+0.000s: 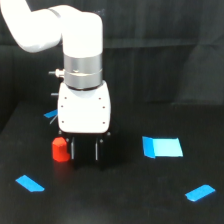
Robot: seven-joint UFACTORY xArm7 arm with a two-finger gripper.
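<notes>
A small red object (60, 149) stands on the black table at the left. My white arm comes down from the upper left, with its gripper (84, 147) just right of the red object, fingers apart and nothing visible between them. A light blue square (168, 147) with a darker blue edge lies to the right.
Blue tape strips lie on the table (120, 195) at the front left (29, 183), front right (200, 192) and behind the gripper at the left (50, 113). The middle and front of the table are clear.
</notes>
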